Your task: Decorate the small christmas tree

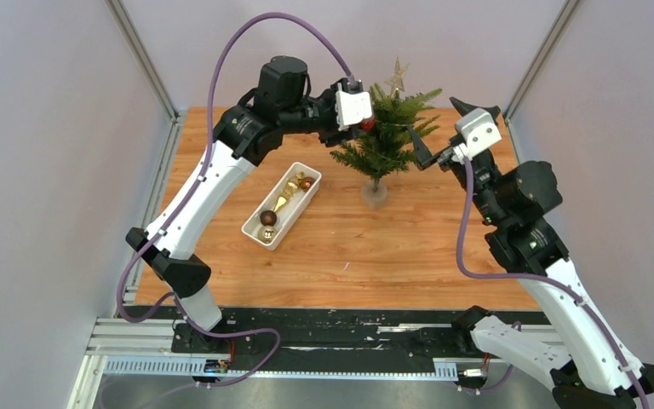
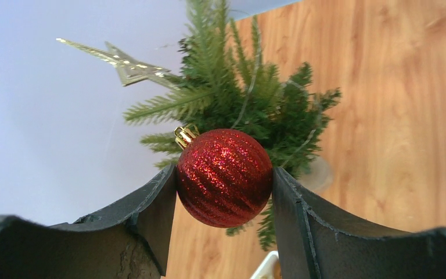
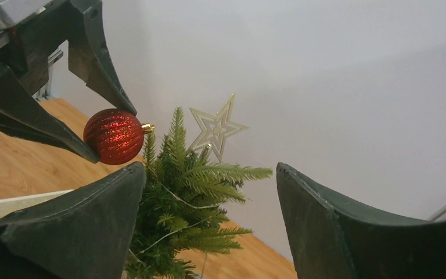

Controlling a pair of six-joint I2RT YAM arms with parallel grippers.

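The small Christmas tree (image 1: 383,141) stands on the table in a clear round base (image 1: 375,194), a gold star (image 3: 216,129) at its top and a thin light wire (image 3: 177,200) round its branches. My left gripper is shut on a glittery red ball (image 2: 223,178), one fingertip on either side; its gold cap (image 2: 184,136) points up and left. In the top view the ball is at the tree's left side, partly hidden. Right of the tree, my right gripper (image 1: 434,120) is open toward the branches. Its fingers (image 3: 319,215) are wide apart, nothing held between them.
A white tray (image 1: 249,228) left of the tree holds several gold and brown ornaments (image 1: 268,218). The front and middle of the wooden table (image 1: 392,264) are clear. The rear wall (image 1: 341,51) rises close behind the tree.
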